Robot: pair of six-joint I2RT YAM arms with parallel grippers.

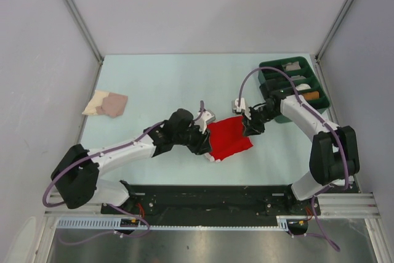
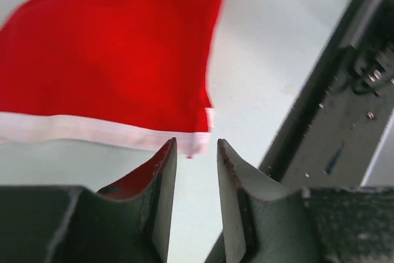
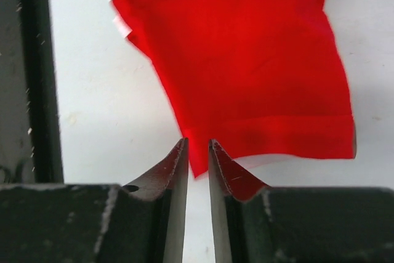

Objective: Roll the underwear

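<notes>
The red underwear [image 1: 228, 137] lies on the white table in front of me, a white waistband [image 2: 92, 129] along one side. My left gripper [image 1: 202, 151] is at its left edge; in the left wrist view the fingers [image 2: 161, 180] are part open, with the waistband's corner showing just beyond the gap. At the right edge is my right gripper [image 1: 251, 132]. Its fingers [image 3: 178, 173] stand narrowly apart, and a corner of red cloth shows beyond and between them. Neither gripper visibly grips the cloth.
A green divided box [image 1: 265, 73] holding several rolled items stands at the back right, beside the right arm. Folded beige and brown cloths [image 1: 112, 104] lie at the far left. The table's middle back is clear; its dark front edge [image 1: 203, 192] runs close below the underwear.
</notes>
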